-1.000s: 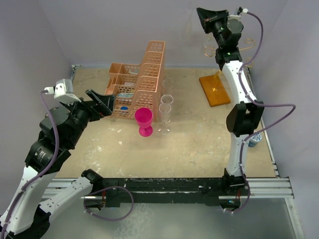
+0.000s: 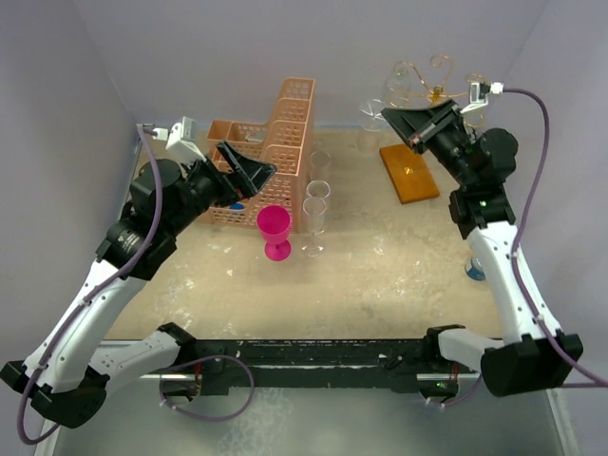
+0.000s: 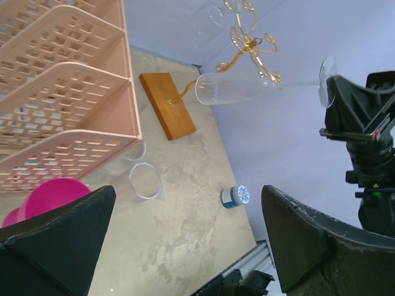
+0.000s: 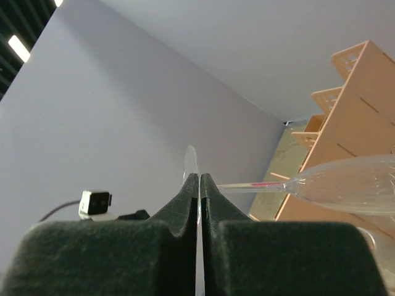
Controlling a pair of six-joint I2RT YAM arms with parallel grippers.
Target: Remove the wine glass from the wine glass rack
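Observation:
The gold wine glass rack (image 3: 247, 43) on its wooden base (image 2: 408, 173) stands at the back right with one clear glass hung on it. My right gripper (image 2: 404, 122) is up beside the rack. Its closed fingertips in the right wrist view are at a thin glass foot (image 4: 191, 161); a clear glass (image 4: 345, 185) extends sideways from near there. I cannot tell whether the foot is between them. My left gripper (image 2: 252, 176) is open above the pink dish basket, empty.
The pink basket (image 2: 294, 100) fills the centre back. A pink goblet (image 2: 275, 228) and several clear glasses (image 2: 313, 214) stand beside it. A small can (image 3: 234, 196) is at the right edge. The front of the counter is clear.
My right gripper has come down the view from the back, with the clear glass near it moving likewise. My left gripper has moved right and up in the top view.

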